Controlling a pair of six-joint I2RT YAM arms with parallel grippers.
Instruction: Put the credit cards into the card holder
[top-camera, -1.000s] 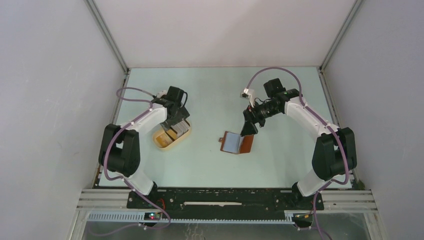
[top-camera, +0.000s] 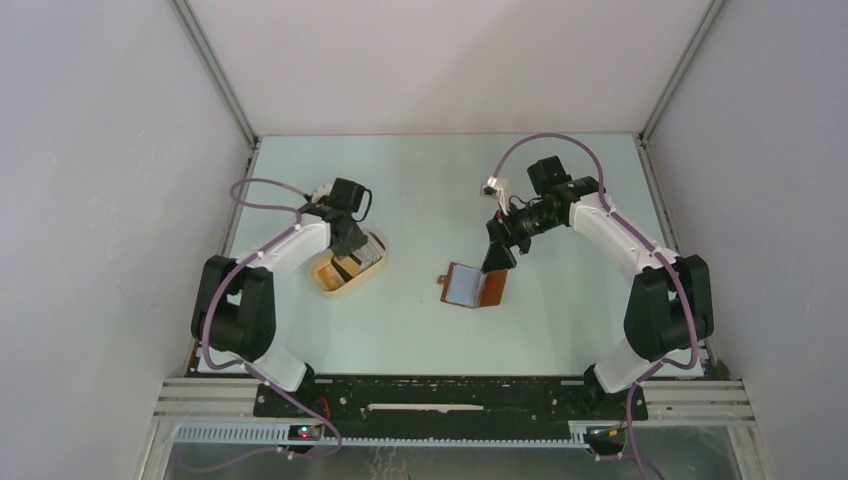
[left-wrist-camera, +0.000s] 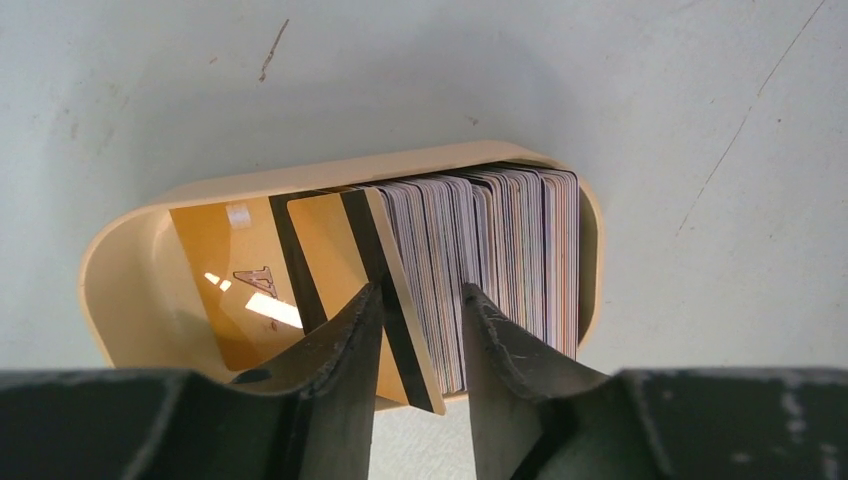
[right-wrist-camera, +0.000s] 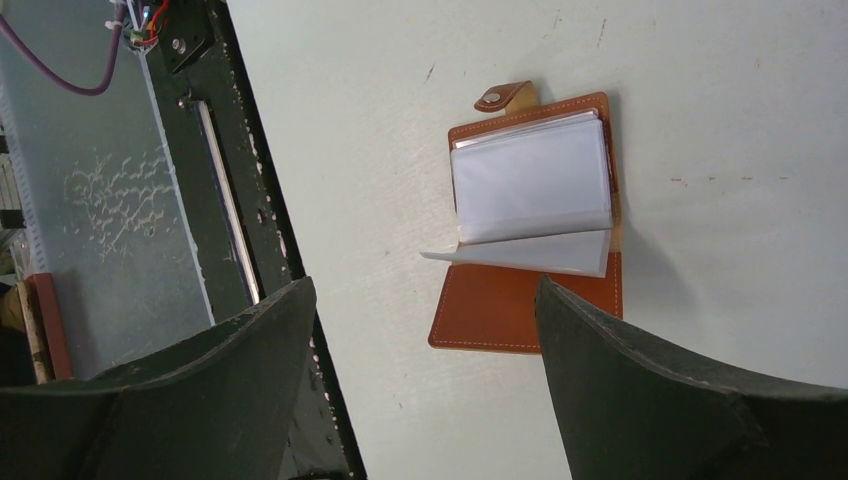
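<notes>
A cream tray (top-camera: 368, 276) holds a dense row of cards (left-wrist-camera: 510, 240) standing on edge. At the row's left end leans a yellow card with a black stripe (left-wrist-camera: 335, 235); another yellow card (left-wrist-camera: 215, 270) lies behind it. My left gripper is part open over the tray, one finger against the striped card's face, the other over the row. The gap spans that card's edge. The brown card holder (right-wrist-camera: 485, 305) lies spread on the table, a clear sleeve (right-wrist-camera: 530, 190) on top and one leaf raised. Above it my right gripper stands open and empty.
A leather strap (right-wrist-camera: 505, 98) sticks out from one edge of the holder. Bare table separates tray and holder, and the back of the table is clear. A dark rail (top-camera: 430, 395) runs along the front edge.
The tray has shifted slightly to the right and toward the back. My left gripper has moved slightly toward the front. The right arm and the card holder look unmoved.
</notes>
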